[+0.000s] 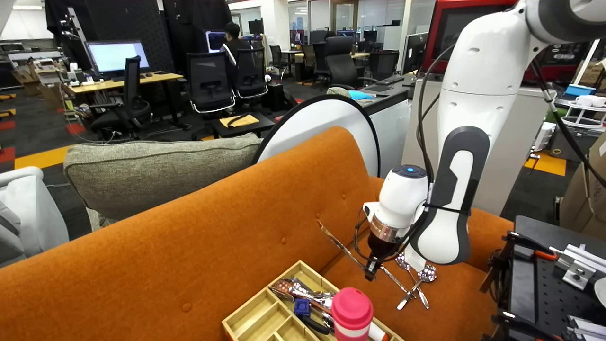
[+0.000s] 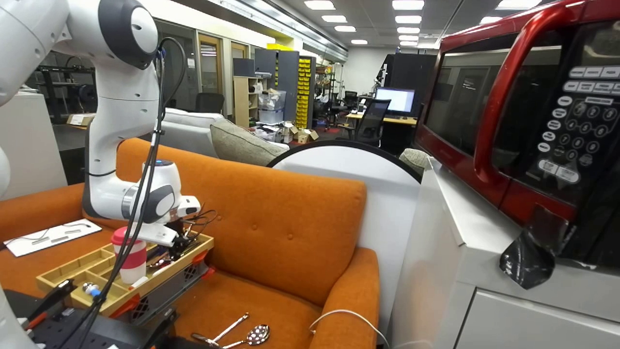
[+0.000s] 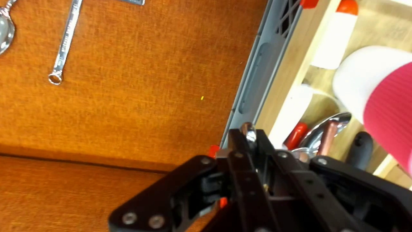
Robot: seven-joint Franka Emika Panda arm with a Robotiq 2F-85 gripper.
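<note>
My gripper is shut on a long, thin shiny metal utensil (image 3: 249,132), whose rounded end shows between the fingertips. In exterior view 1 this utensil (image 1: 339,243) slants up and left from the gripper (image 1: 370,273); its exact kind cannot be told. The gripper hangs above the orange sofa seat, and in the wrist view it lies over the near edge of the wooden divided tray (image 3: 287,73). On the seat, a slotted spoon (image 1: 427,273), another spoon (image 1: 402,261) and a wrench (image 3: 66,42) lie partly crossed.
A pink-lidded cup (image 1: 352,312) stands in the tray, tall among several utensils. Left compartments of the tray (image 1: 253,318) look empty. The sofa backrest (image 1: 227,227) rises behind. A black cart (image 1: 525,284) with clamps borders the seat on the right.
</note>
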